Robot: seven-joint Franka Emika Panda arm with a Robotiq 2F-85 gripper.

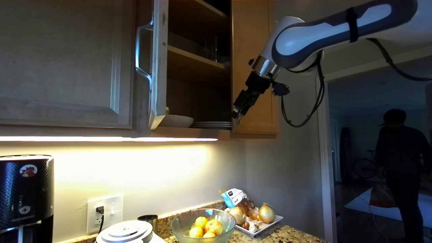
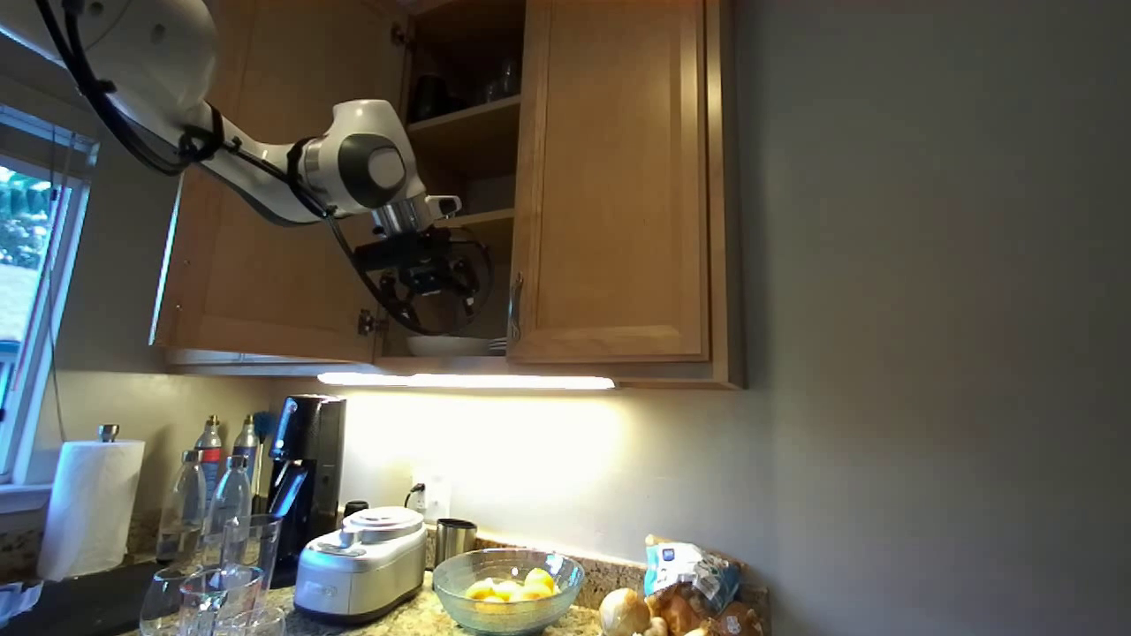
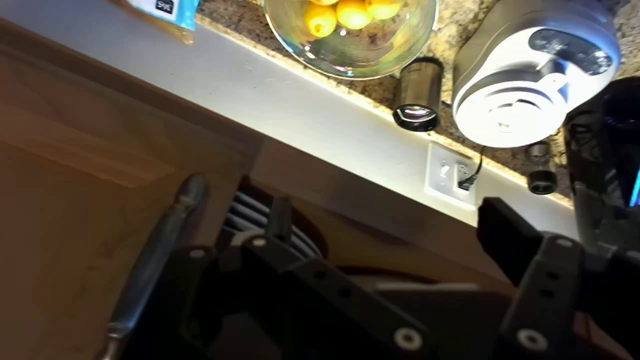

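My gripper (image 1: 239, 113) hangs in front of the open cabinet, by the edge of the closed right door (image 2: 615, 212). In the wrist view the gripper is open, its dark fingers (image 3: 507, 240) wide apart and nothing visible between them. The left cabinet door (image 1: 160, 60) stands swung out, its metal handle (image 1: 141, 48) facing left. On the bottom shelf are a white bowl (image 1: 177, 120) and a stack of plates (image 1: 211, 125). The right door's handle (image 3: 153, 258) lies left of the fingers in the wrist view.
Below, the counter holds a glass bowl of yellow fruit (image 2: 509, 609), a white appliance (image 2: 360, 567), a black coffee maker (image 2: 307, 466) and several drinking glasses (image 2: 217, 599). Onions (image 1: 266, 213) lie on a white tray. A person (image 1: 401, 162) stands beyond the doorway.
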